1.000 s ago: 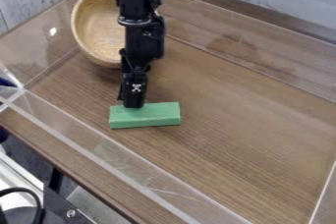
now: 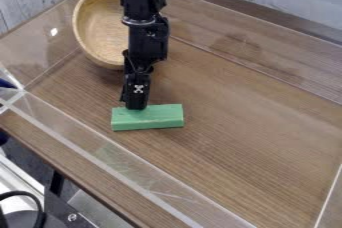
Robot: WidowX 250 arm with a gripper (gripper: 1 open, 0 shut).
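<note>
A green rectangular block (image 2: 147, 117) lies flat on the wooden table in the middle of the view. The black gripper (image 2: 134, 96) reaches down from the arm to just behind the block, at its upper edge left of the middle. It appears open; whether its fingertips touch the block cannot be told.
A round light wooden bowl (image 2: 94, 34) stands behind the arm at the upper left. The table (image 2: 241, 122) is clear to the right and in front. A clear strip runs along the lower left, and black cables lie at the bottom left corner.
</note>
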